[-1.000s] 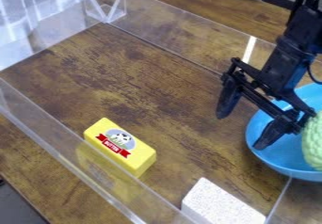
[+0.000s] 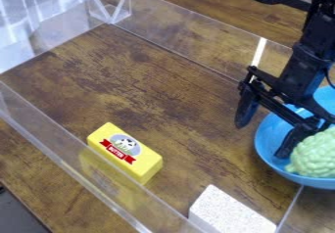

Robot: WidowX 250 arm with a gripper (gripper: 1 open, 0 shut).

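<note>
My black gripper (image 2: 272,119) hangs over the left part of a blue bowl (image 2: 272,142) at the right edge. A pale green, bumpy object like a cabbage (image 2: 316,156) lies in the bowl, below and right of the fingers. The fingers are open, with a wide gap between them.
A yellow box with a cow label (image 2: 139,157) lies at the lower left on the wooden surface (image 2: 118,90). A white block (image 2: 233,212) is at the bottom. Clear walls border the area; the middle and upper left are bare.
The green object has shifted left and down, further into view inside the bowl. The gripper has barely moved.
</note>
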